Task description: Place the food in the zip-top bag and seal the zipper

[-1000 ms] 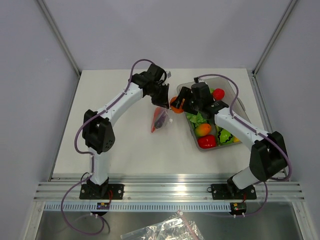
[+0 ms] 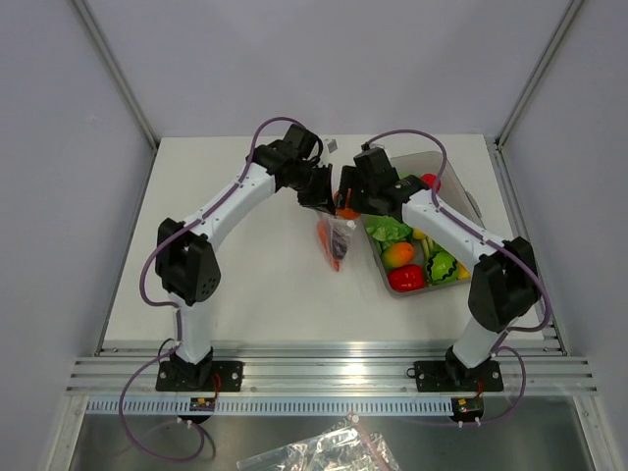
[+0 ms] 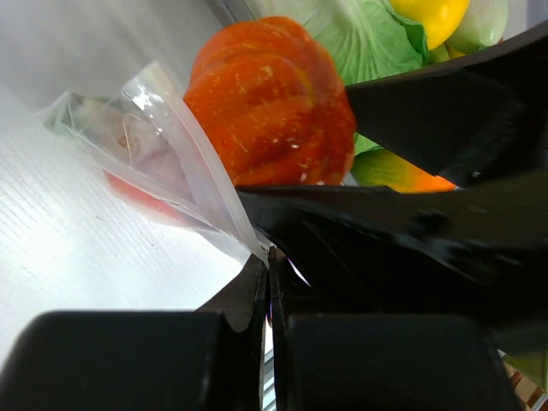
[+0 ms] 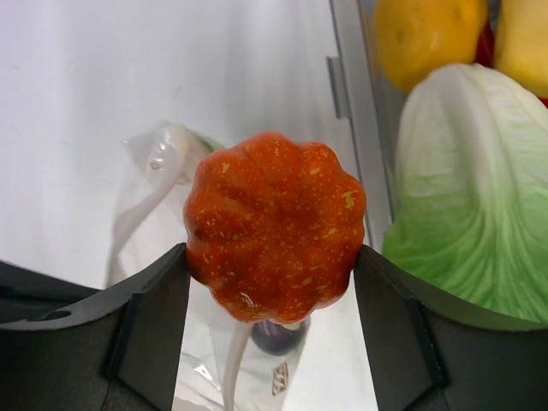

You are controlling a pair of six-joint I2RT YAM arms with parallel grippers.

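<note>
My left gripper is shut on the rim of the clear zip top bag (image 3: 214,163). The bag hangs below it over the table, with something orange and something dark purple inside, as the top view shows. An orange-red pumpkin (image 4: 274,227) sits between the fingers of my right gripper, touched on both sides. In the left wrist view the pumpkin is right beside the bag's upper edge, with one black right finger (image 3: 368,231) crossing in front. Whether any of it is inside the bag's mouth, I cannot tell.
The grey bin (image 2: 469,196) at the right holds a lettuce (image 2: 388,231), a mango (image 2: 397,254), a red pepper (image 2: 406,279) and other produce. More clear bags (image 2: 329,453) lie at the bottom edge. The table's left half is clear.
The hanging bag has swung to the right, its lower end now nearer the bin. My right arm has shifted left with the pumpkin, close against the bag's top. The left gripper barely moved.
</note>
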